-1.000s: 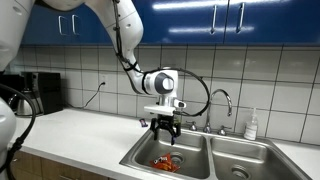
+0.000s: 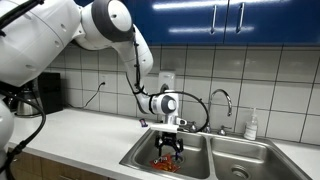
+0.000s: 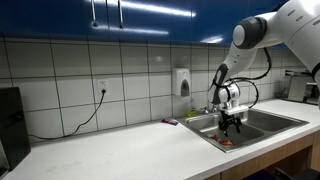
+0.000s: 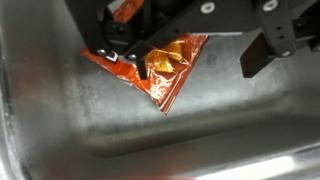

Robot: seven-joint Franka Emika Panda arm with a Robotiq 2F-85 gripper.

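Note:
A shiny red-orange packet (image 4: pixel 165 75) lies on the floor of the left sink basin, partly covered by my gripper in the wrist view. From outside, a bit of the packet (image 2: pixel 163 163) shows below the hand. My gripper is open, its fingers spread wide, one over the packet and the other above bare metal to the right. In the first exterior view the gripper (image 2: pixel 168 150) points down into the basin. The second exterior view has the packet (image 3: pixel 222 142) small, just under the hand. No contact between fingers and packet can be made out.
The double sink's right basin (image 2: pixel 245 160) looks empty apart from its drain. A faucet (image 2: pixel 225 110) and a soap bottle (image 2: pixel 251 125) stand behind it. White counter (image 2: pixel 85 135) stretches clear to the left; blue cabinets (image 2: pixel 240 20) hang above.
The arm has come down over the left basin, bringing the gripper from above the sink rim to close above the packet. The packet appears to stay in place.

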